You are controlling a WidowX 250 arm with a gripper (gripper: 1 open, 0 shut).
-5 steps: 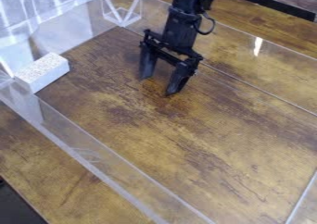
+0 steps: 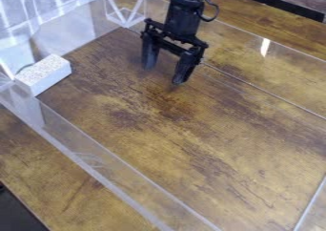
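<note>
My black gripper [image 2: 166,61] is low over the wooden surface in the upper middle of the camera view, its two fingers spread wide apart. I see nothing held between them.
A white speckled block [image 2: 44,74] lies at the left by the clear wall. Clear plastic walls [image 2: 102,163] border the wooden work surface [image 2: 192,149], which is bare across the middle and front. A pale, folded translucent material hangs at the top left.
The gripper has risen and shifted slightly up and left in the view, away from the surface. The block has not moved.
</note>
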